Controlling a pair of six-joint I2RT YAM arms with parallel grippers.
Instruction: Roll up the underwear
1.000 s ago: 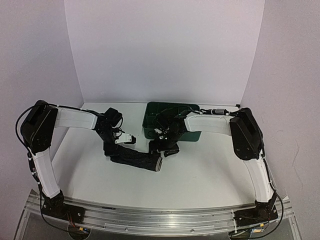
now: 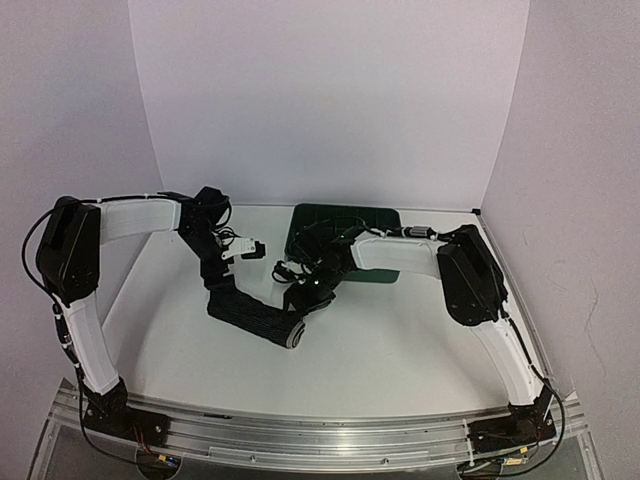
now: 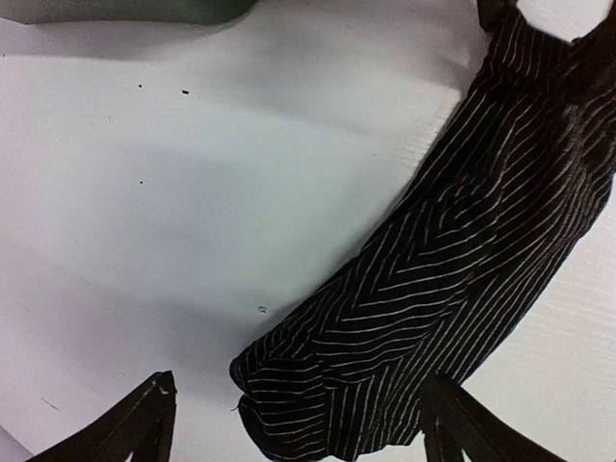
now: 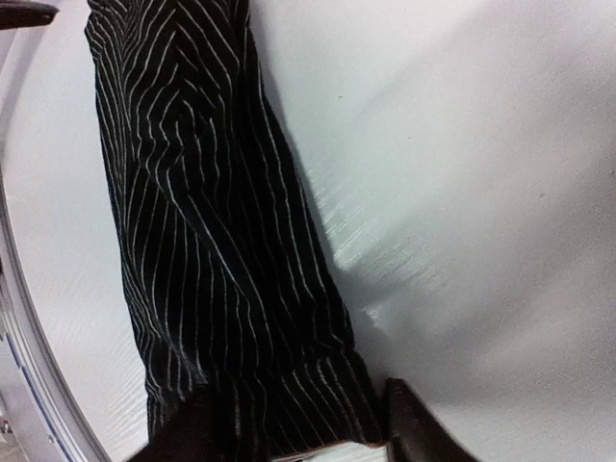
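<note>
The dark striped underwear (image 2: 255, 316) lies as a long strip on the white table, left of centre, its pale-edged end (image 2: 295, 334) toward the front. In the left wrist view its creased fabric (image 3: 404, 289) runs diagonally, the near end between the fingers of my left gripper, which stand apart. My right gripper is low over the other end of the cloth (image 4: 221, 241), its blurred fingers at the cloth; whether it grips is unclear.
A dark green bin (image 2: 370, 215) stands at the back centre, partly behind my right arm. The front right and front left of the table are clear. Walls border the sides and back.
Both arms have moved leftward, the left also back and up in the picture. The underwear has shifted left, its right end now a little nearer the front.
</note>
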